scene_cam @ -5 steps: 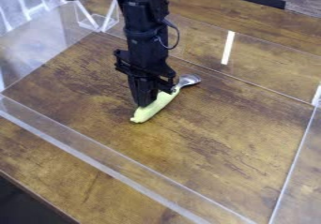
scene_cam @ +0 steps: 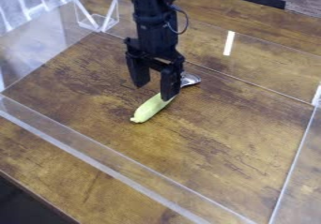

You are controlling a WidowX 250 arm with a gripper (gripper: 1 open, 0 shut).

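A pale yellow-green elongated object (scene_cam: 150, 109) lies diagonally on the wooden table (scene_cam: 88, 106). My dark gripper (scene_cam: 154, 78) hangs over its upper end, with two fingers pointing down and apart, one left of the object and one near it on the right. I see nothing clearly held. A small silver piece (scene_cam: 190, 80), perhaps a spoon head, lies just behind the gripper at the right, partly hidden by it.
Clear panels edge the work area at left, front and right. A white wire frame (scene_cam: 97, 17) stands at the back left. Much of the tabletop is bare.
The gripper has risen a little from the pale object and its fingers now stand farther apart than a second ago. The object looks unmoved.
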